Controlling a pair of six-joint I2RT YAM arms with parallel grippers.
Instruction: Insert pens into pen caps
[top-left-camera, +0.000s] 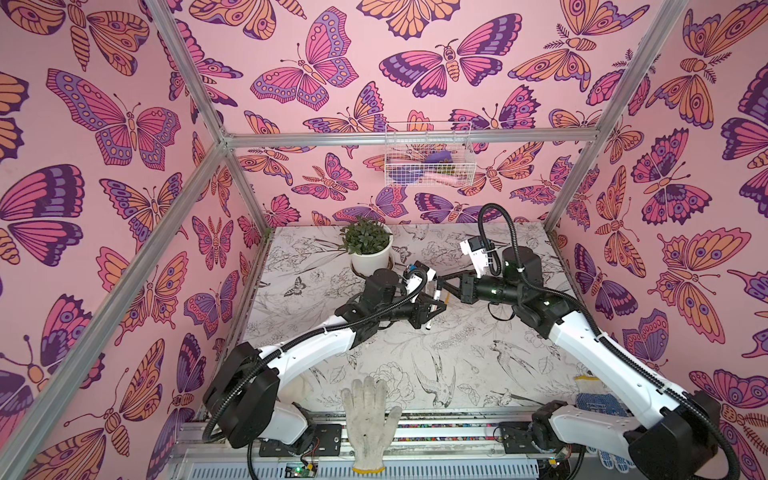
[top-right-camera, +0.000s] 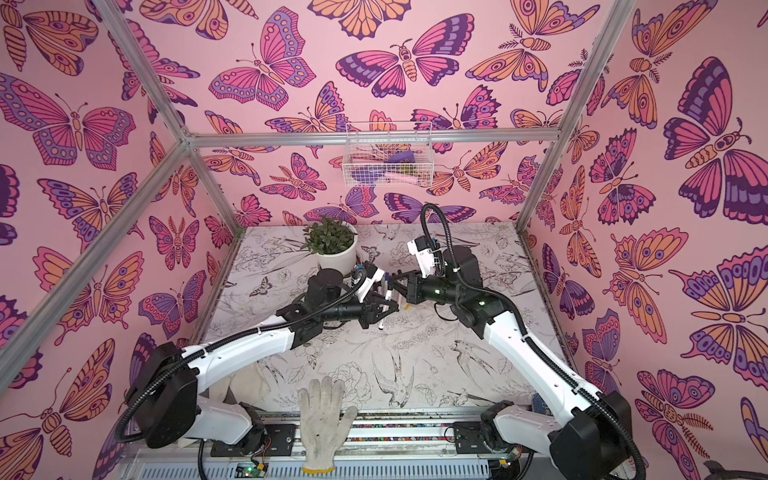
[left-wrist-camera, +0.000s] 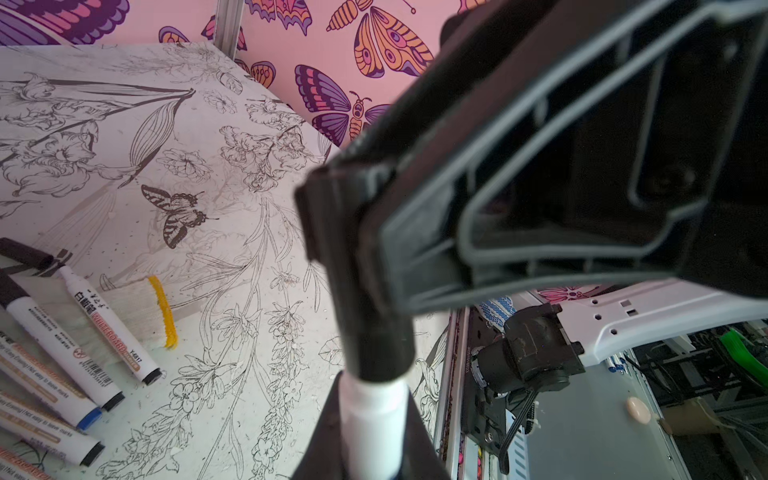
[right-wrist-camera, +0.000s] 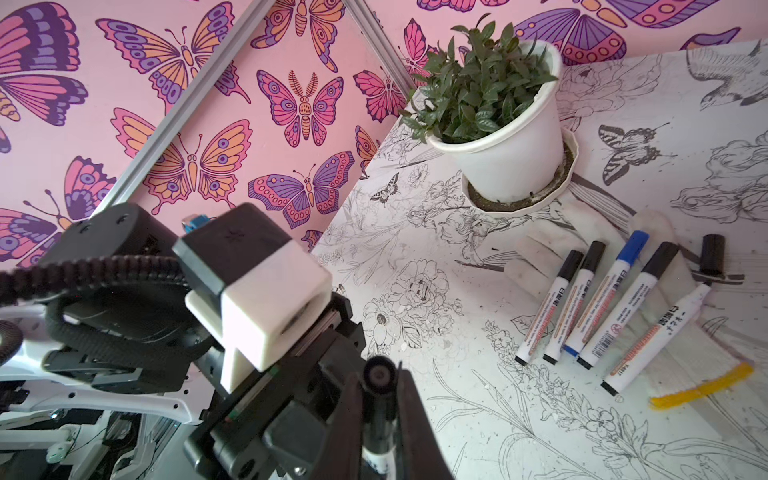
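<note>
A white marker (left-wrist-camera: 373, 428) stands about upright with my left gripper shut on its body. Its black cap sits on the marker's upper end, and in the left wrist view no gap shows between cap and body. My right gripper has its fingers on either side of that cap; whether they press on it cannot be made out. From above, both grippers meet over mid-table, the right one (top-left-camera: 442, 281) slightly higher than the left (top-left-camera: 436, 307).
Several capped markers (right-wrist-camera: 614, 293) lie in a row partly on a pale glove (right-wrist-camera: 680, 328). Beside them are an uncapped marker (right-wrist-camera: 658, 337) and a loose black cap (right-wrist-camera: 712, 253). A potted plant (right-wrist-camera: 512, 164) stands behind.
</note>
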